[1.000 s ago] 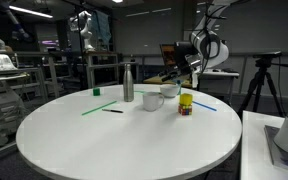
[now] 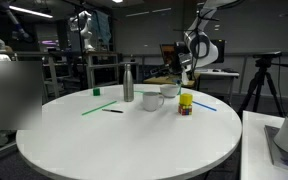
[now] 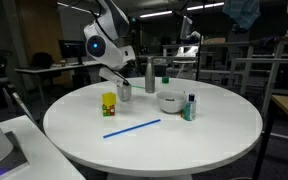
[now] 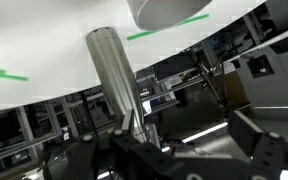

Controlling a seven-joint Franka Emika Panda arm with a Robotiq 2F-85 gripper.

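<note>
My gripper hangs over the far part of the round table, close to a white mug in exterior view 2; whether they touch is unclear. In the wrist view the fingers stand apart at the bottom, with nothing held between the dark fingers. The steel bottle and part of a white mug show ahead of them. A yellow block on a Rubik's cube stands near the front right of the table, a white bowl behind it.
A small bottle stands beside the bowl. The blue stick, the black pen and a green stick lie flat. Toward the back is a green block. The table's near left area is clear.
In exterior view 1 the arm has shifted left and its pose has changed over the last second. The objects on the table look unmoved.
</note>
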